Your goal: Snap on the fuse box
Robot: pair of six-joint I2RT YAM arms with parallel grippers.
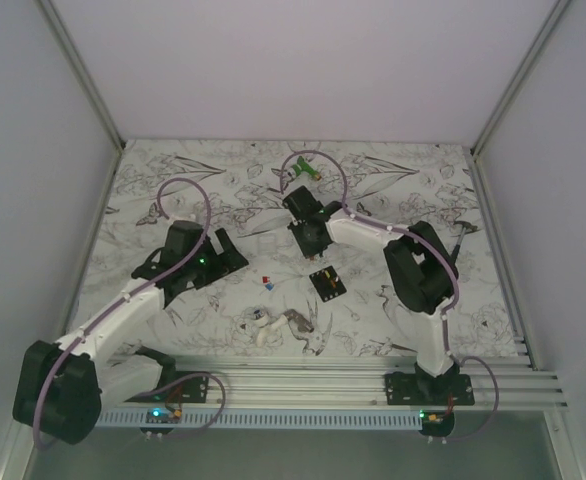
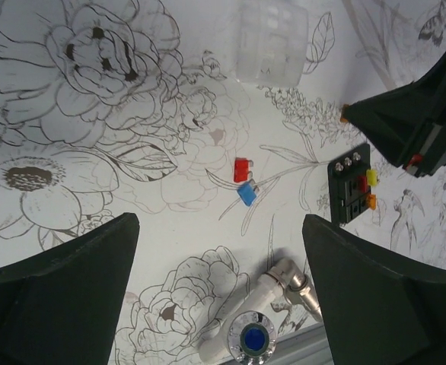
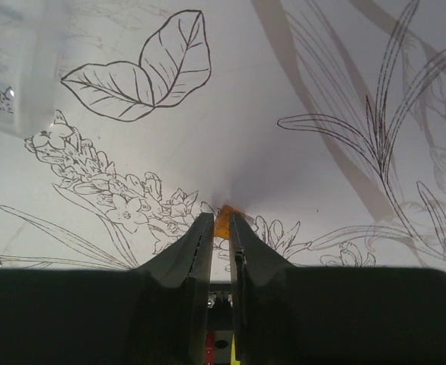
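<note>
The black fuse box (image 1: 328, 283) holds coloured fuses (image 2: 371, 177) at mid-table. A red fuse (image 2: 241, 169) and a blue fuse (image 2: 246, 192) lie loose left of it. In the right wrist view an orange fuse (image 3: 224, 223) lies beneath my right gripper, its fingertips close around or over it; whether it is held I cannot tell. My left gripper stands open above the table to the left, nothing between its fingers.
A clear container (image 2: 270, 42) sits behind the loose fuses. A white and metal tool (image 1: 273, 330) lies at the front, a hammer (image 1: 463, 235) at the right, a green object (image 1: 306, 168) at the back.
</note>
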